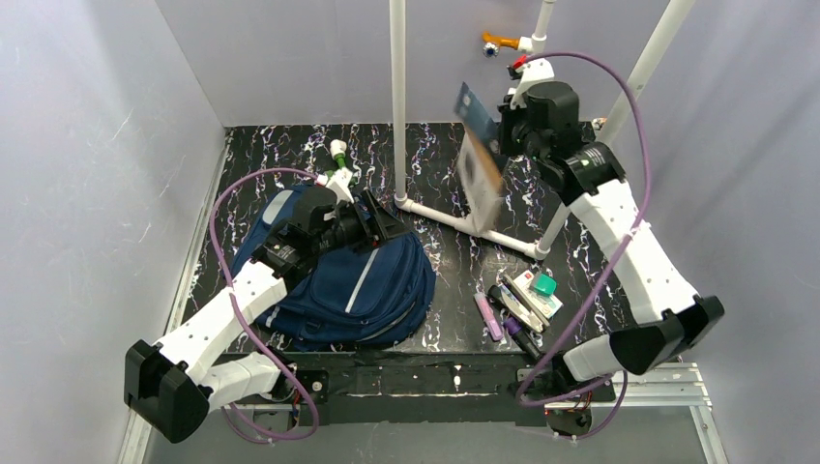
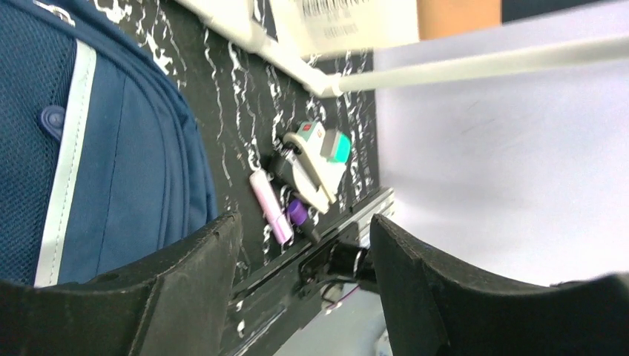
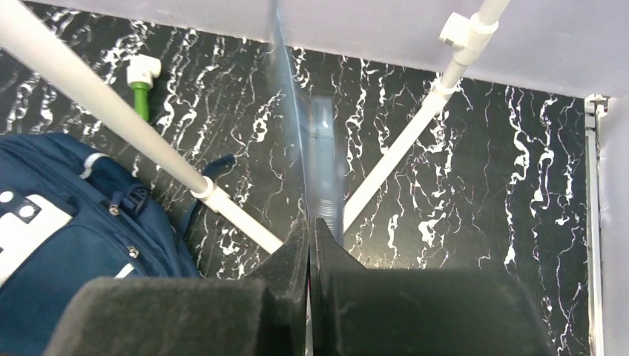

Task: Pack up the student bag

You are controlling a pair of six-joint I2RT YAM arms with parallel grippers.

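The navy bag (image 1: pixel 338 290) lies on the dark marble surface at left, also filling the left side of the left wrist view (image 2: pixel 104 163). My left gripper (image 1: pixel 379 220) hangs above it, open with nothing between its fingers. At upper right, my right gripper (image 1: pixel 508 126) is shut on books or papers, a blurred stack with a blue cover (image 1: pixel 476 116) and a pale, tan-edged part (image 1: pixel 480 188), raised among the white pipes. In the right wrist view the held items (image 3: pixel 323 163) show edge-on and blurred.
A pink tube (image 1: pixel 487 315), purple marker, teal item (image 1: pixel 542 285) and several small supplies lie at front right. White pipes (image 1: pixel 464 224) frame the back right. A green fitting (image 1: pixel 338 159) lies behind the bag.
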